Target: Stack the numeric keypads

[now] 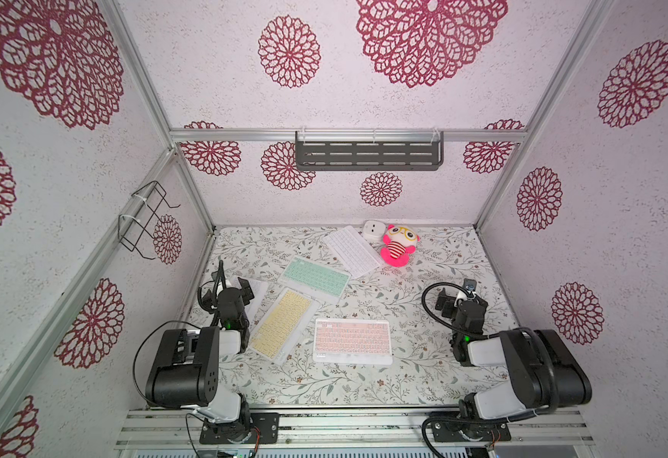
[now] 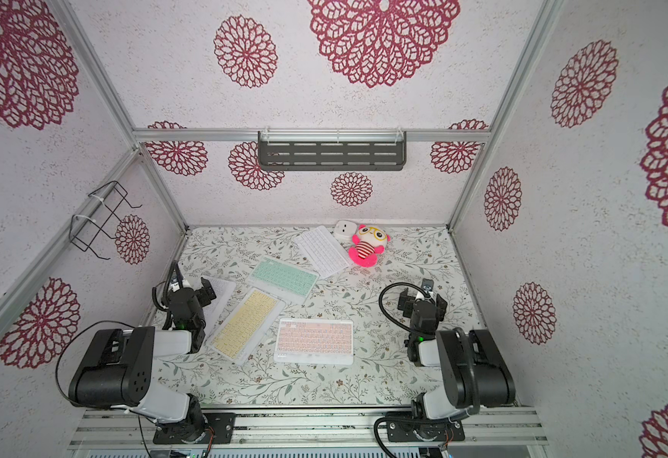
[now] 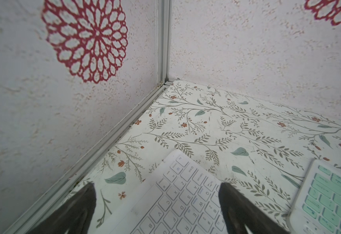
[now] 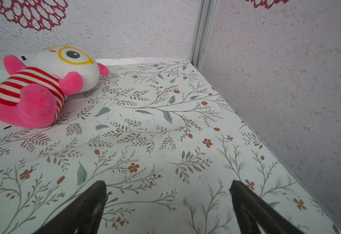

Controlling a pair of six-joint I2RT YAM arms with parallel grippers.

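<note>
Several keyboard-like keypads lie flat and apart on the table. The pink one [image 1: 352, 340] is at the front middle, the yellow one [image 1: 281, 323] slants to its left, and the mint one [image 1: 315, 278] is behind that. Farther back, a white keypad [image 1: 353, 251] reaches toward the plush toy. Another white keypad [image 3: 174, 198] lies at the left, partly hidden by the left arm in the top views. My left gripper is above this one, open and empty, its blurred fingers well apart. On the right, my open right gripper hangs over bare table.
A pink and white plush toy [image 1: 399, 245] and a small white block [image 1: 373, 230] sit at the back wall. A grey rack [image 1: 370, 152] hangs above them. The right half of the table is mostly clear.
</note>
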